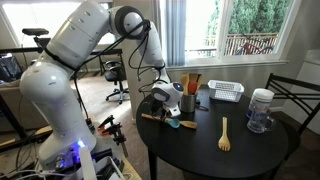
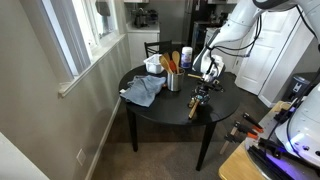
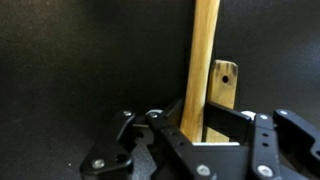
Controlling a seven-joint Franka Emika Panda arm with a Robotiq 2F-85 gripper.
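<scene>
In the wrist view, a long, light wooden handle [image 3: 200, 55] runs down between the fingers of my gripper. A second wooden handle with a hole [image 3: 222, 85] lies beside it, partly under the right finger. Whether the fingers press on either handle cannot be told. From the first exterior view, my gripper [image 1: 160, 118] points down low at the table's left side, with a wooden utensil [image 1: 188, 124] close by. The other exterior view has a wooden piece [image 2: 193, 111] just below the gripper.
Several wooden utensils lie on the dark round table [image 1: 185, 155]. Behind are a metal utensil holder [image 1: 188, 102], a white basket [image 1: 226, 91] and a lidded pitcher [image 1: 260, 110]. A grey-blue cloth [image 2: 144, 90] drapes over the edge. The front stretch of tabletop is bare.
</scene>
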